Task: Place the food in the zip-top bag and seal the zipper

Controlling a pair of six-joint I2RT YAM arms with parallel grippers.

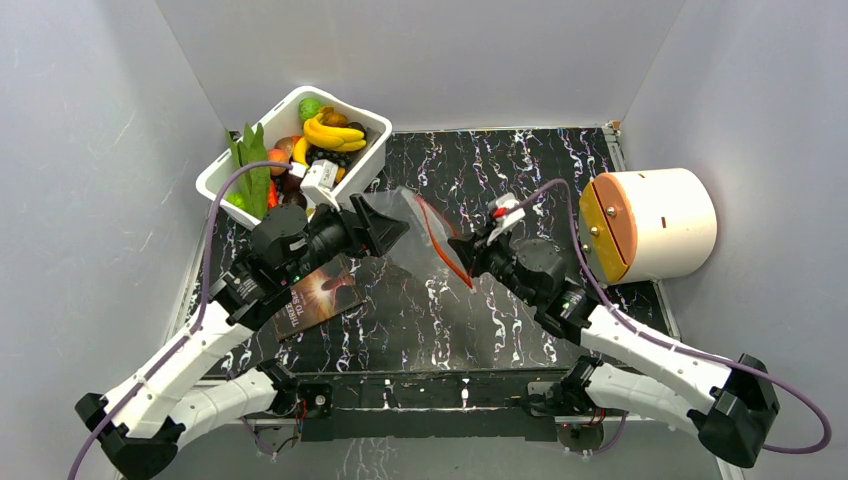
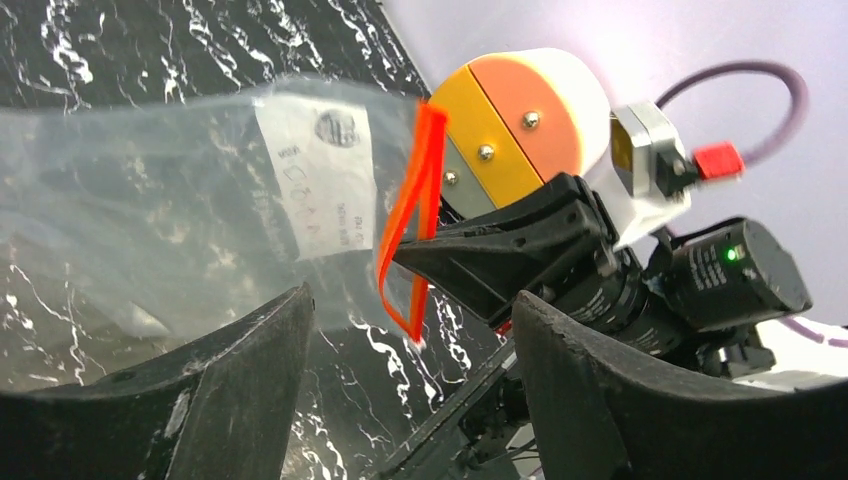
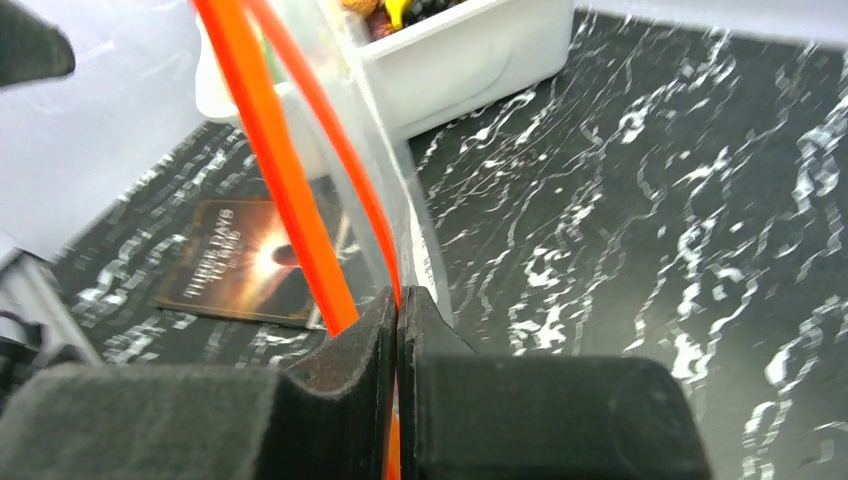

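Observation:
A clear zip top bag (image 1: 410,235) with an orange zipper (image 1: 443,250) hangs in mid-table. My right gripper (image 1: 457,245) is shut on the bag at its zipper edge; in the right wrist view the orange strips (image 3: 285,190) run down to the closed fingertips (image 3: 398,310). My left gripper (image 1: 380,230) is open beside the bag, and in the left wrist view the bag (image 2: 200,200) lies beyond its empty fingers. The food sits in a white bin (image 1: 370,160) at the back left: bananas (image 1: 335,135), greens, dark fruit and more.
A book (image 1: 315,300) lies at the front left. A cream cylindrical box (image 1: 660,225) with yellow and orange front panels stands at the right. The back middle and front middle of the marble surface are clear.

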